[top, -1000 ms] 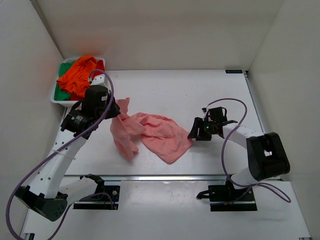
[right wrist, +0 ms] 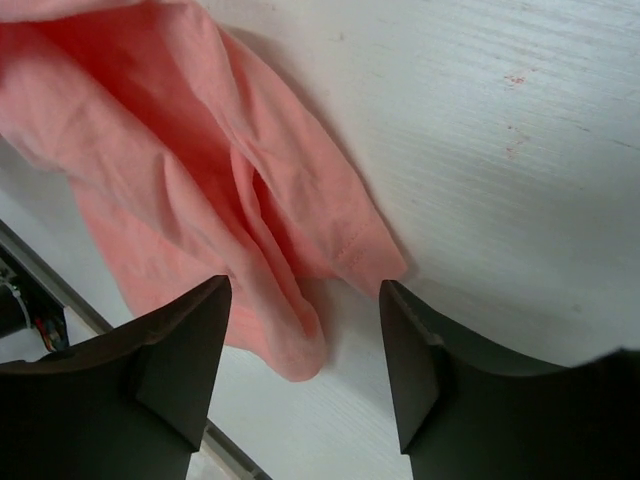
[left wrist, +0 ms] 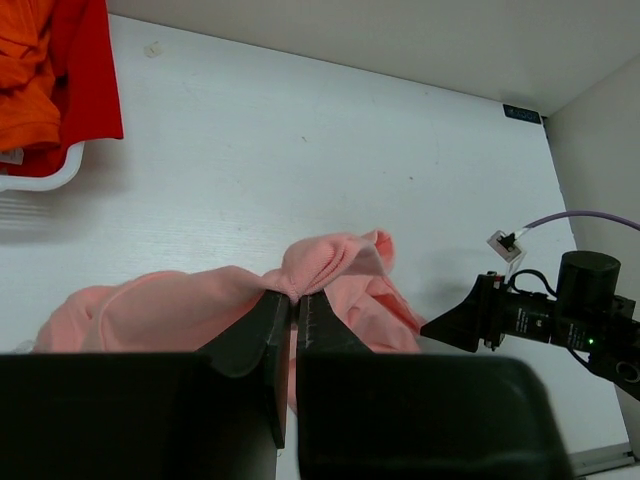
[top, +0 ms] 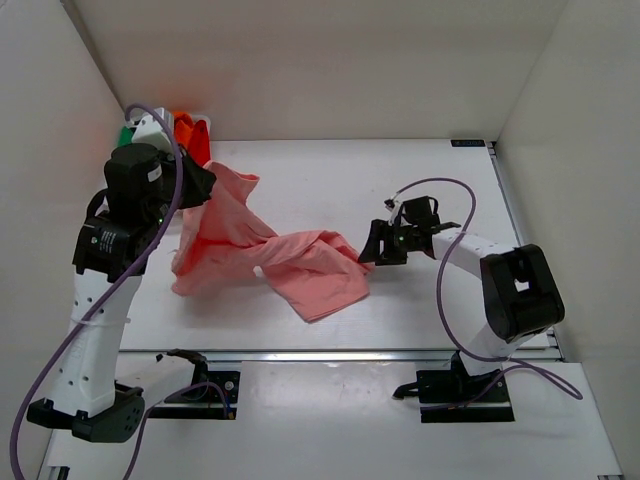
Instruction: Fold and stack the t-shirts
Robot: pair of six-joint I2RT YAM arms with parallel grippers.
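A pink t-shirt (top: 310,265) lies crumpled across the left half of the table, its left part lifted off the surface. My left gripper, raised high at the upper left, is shut on a bunched bit of this shirt. Low at the shirt's right end is my right gripper (top: 372,250). Its fingers (right wrist: 185,345) stand wide apart in the right wrist view, with a loose fold of the pink shirt (right wrist: 285,335) lying between and beyond them, not pinched. Overlapping folds hide the shirt's collar and sleeves.
A white bin (left wrist: 62,178) at the back left holds orange and red cloth (left wrist: 90,80); my left arm covers much of it from above. The table's middle back and right (top: 330,180) are bare. A metal rail (top: 300,355) runs along the front edge.
My left gripper has moved left and up over the bin side, drawing the shirt leftward and spreading its lifted part. The right gripper has shifted slightly left and back, its fingers now parted.
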